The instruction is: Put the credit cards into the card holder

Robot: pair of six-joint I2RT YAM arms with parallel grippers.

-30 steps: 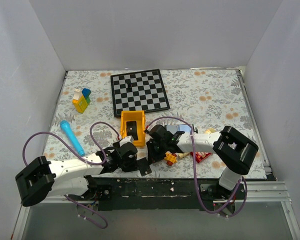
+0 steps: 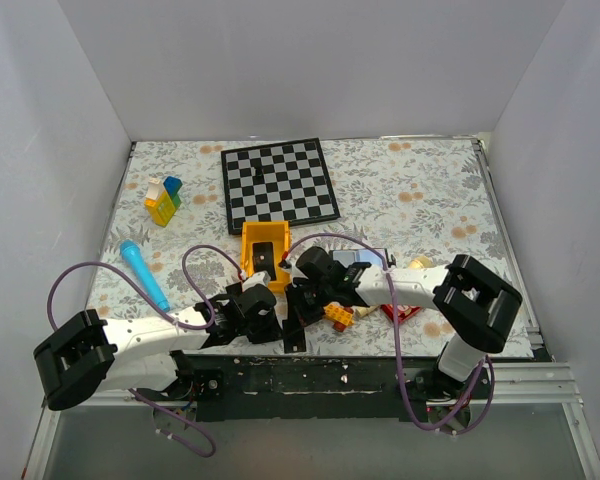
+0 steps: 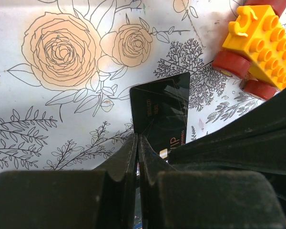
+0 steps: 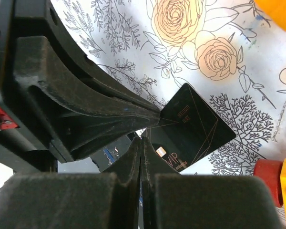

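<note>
A black card with "VIP" printed on it lies on the flowered cloth; the right wrist view shows the same card (image 4: 195,126), and from above the card (image 2: 295,342) is near the table's front edge. My left gripper is shut with its tips at the card's edge. My right gripper is likewise shut, tips by the card's printed edge. Nothing shows between either pair of fingers. The two grippers are close together. A dark item with blue marks (image 4: 108,151) is partly hidden beneath them; whether it is the card holder I cannot tell.
Close by on the right are yellow toy blocks on red wheels (image 3: 264,45). A yellow container (image 2: 280,228) with a dark thing inside stands behind the grippers. Further off lie a chessboard (image 2: 280,183) and a blue microphone-shaped toy (image 2: 143,275). The back right is clear.
My right gripper has moved a little left and toward the front edge. The black card has turned, now lying straighter to that edge. The left arm has stayed nearly still.
</note>
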